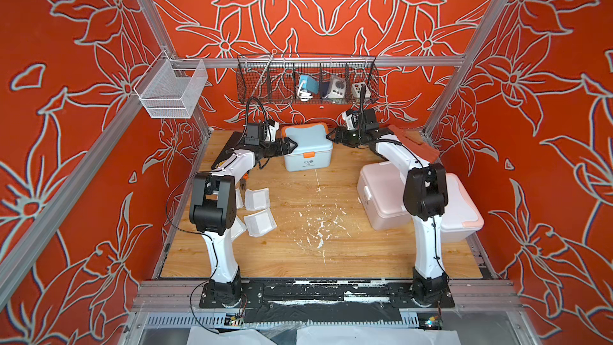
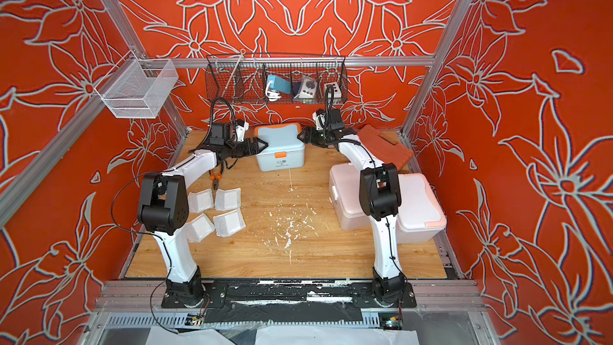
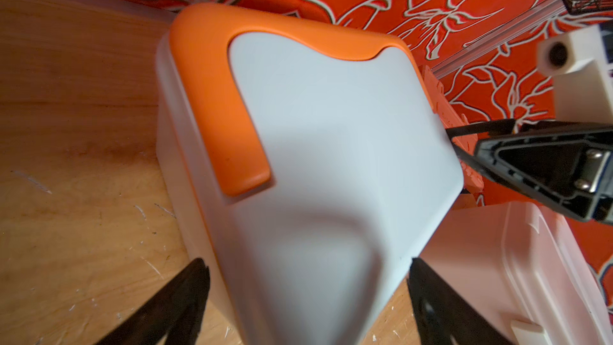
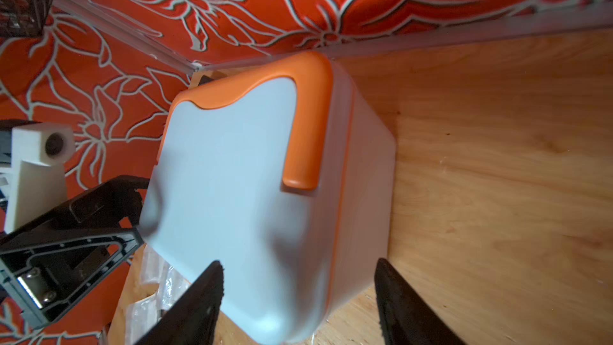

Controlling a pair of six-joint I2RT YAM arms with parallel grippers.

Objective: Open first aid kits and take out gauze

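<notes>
A closed light blue first aid kit (image 1: 307, 147) with orange handle and latch (image 1: 309, 154) stands at the back middle of the table. My left gripper (image 1: 294, 145) is at its left side, my right gripper (image 1: 331, 134) at its right side. In the left wrist view, the left fingers (image 3: 182, 300) are spread wide, with the kit's lid (image 3: 332, 127) filling the space ahead. The right wrist view also shows fingers (image 4: 203, 294) apart before the kit (image 4: 249, 172). Whether the tips touch the kit cannot be made out. The kit's inside is hidden.
Two pink-white kits (image 1: 383, 198) stand at the right, partly behind the right arm. Several white open trays (image 1: 260, 223) and orange-handled pliers (image 2: 215, 176) lie at the left. A red-brown case (image 1: 415, 145) lies at the back right. The table's middle is clear except for scratches.
</notes>
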